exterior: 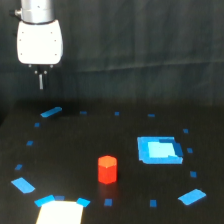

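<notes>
A red block [107,169] with a six-sided outline stands on the black table, a little left of the middle. Well away from it, at the upper left, the white arm ends in my gripper [41,82], which hangs high over the far side of the table. Its fingers are too small and dark to show whether they are open or shut. To the right of the block lies a pale square [161,150] framed by blue tape. A cream-coloured square [60,213] is cut off by the bottom edge of the view.
Blue tape strips lie at the far left [51,112], near left [23,185] and right [192,197], with several small blue marks scattered between. A dark curtain [140,50] hangs behind. Bare table surrounds the red block.
</notes>
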